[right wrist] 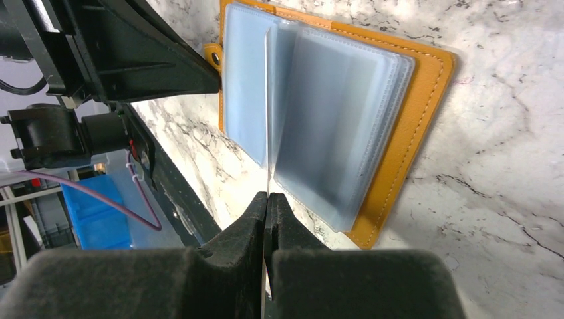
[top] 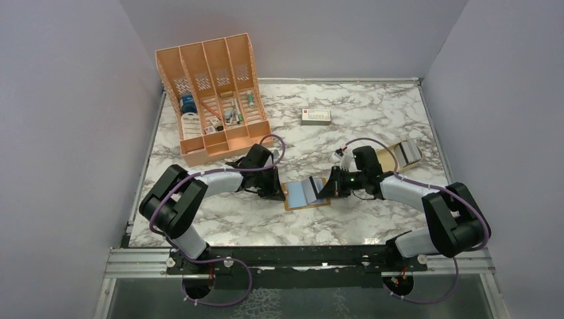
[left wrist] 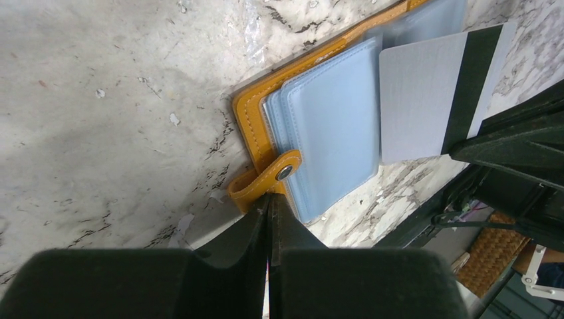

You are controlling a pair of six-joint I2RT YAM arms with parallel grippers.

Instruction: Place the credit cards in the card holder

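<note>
The card holder [top: 294, 195] lies open on the table between both arms, tan leather with pale blue clear sleeves [left wrist: 332, 126]. My right gripper is shut on a grey-white credit card with a black stripe, standing edge-on in the right wrist view over the sleeves. The card is apart from the left-hand sleeves' outer edge; whether its far edge is inside a sleeve I cannot tell. My left gripper is shut with its tips against the holder's snap strap [left wrist: 266, 179]; whether the strap is pinched is hidden.
A tan box [top: 386, 159] at the right holds more cards [top: 408, 153]. An orange divided organiser [top: 199, 158] with several items stands at the back left, and a small white box [top: 316, 114] at the back. The table's front is clear.
</note>
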